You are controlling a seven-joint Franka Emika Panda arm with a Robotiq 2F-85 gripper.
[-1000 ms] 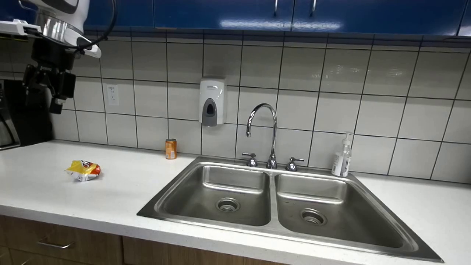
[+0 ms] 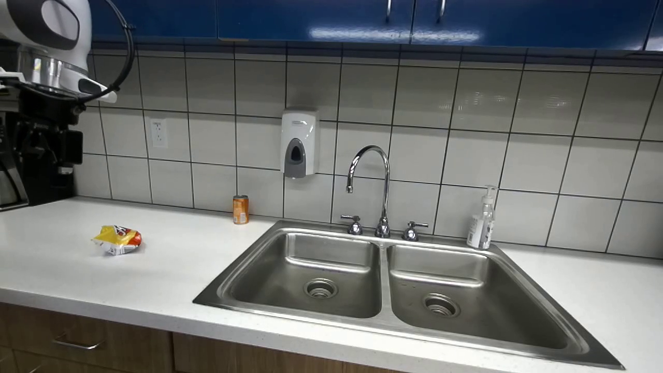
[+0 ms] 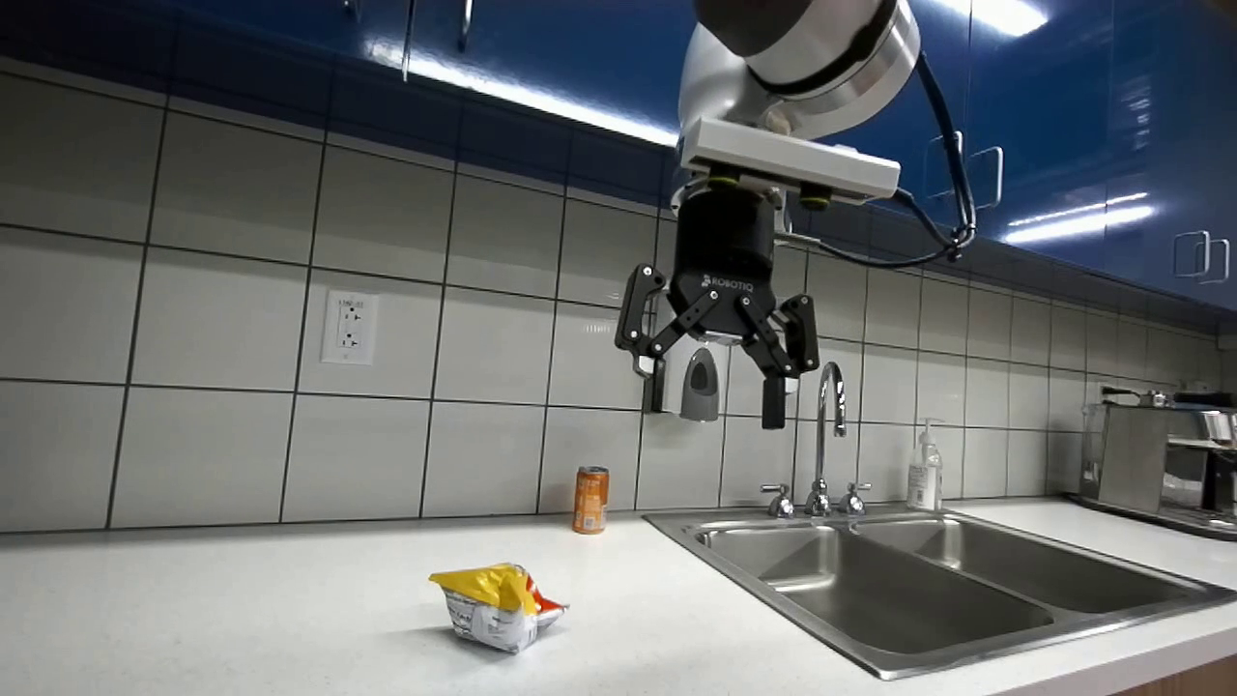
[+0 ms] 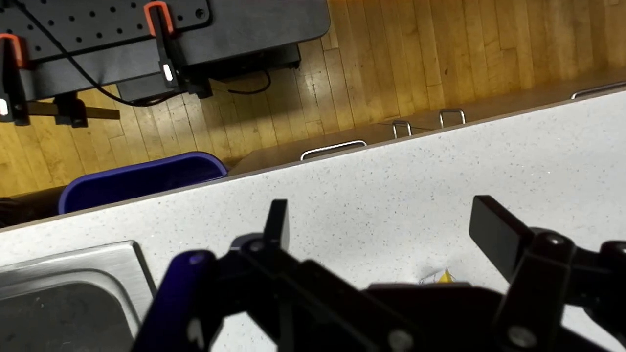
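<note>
High above the counter hangs my gripper (image 3: 709, 400), its two black fingers (image 3: 773, 401) wide apart and nothing between them. In the wrist view the gripper is open over bare speckled counter. A crumpled yellow, red and silver chip bag (image 2: 118, 240) lies on the counter left of the sink, well below the gripper; the second exterior view shows the bag (image 3: 496, 605) too. Only a small corner of the bag (image 4: 444, 276) peeks out past the gripper body in the wrist view. An orange can (image 2: 240, 209) stands upright near the tiled wall.
A double steel sink (image 2: 385, 280) with a tall faucet (image 2: 384, 192) takes up the counter's middle. Beside the faucet stands a pump bottle (image 2: 482, 220). A soap dispenser (image 2: 300, 144) is on the wall, under blue cabinets (image 2: 311, 18). Open counter surrounds the bag.
In the first exterior view my arm and gripper have shifted left and somewhat lower, and the gripper now hangs straighter. The bag and can have stayed put.
</note>
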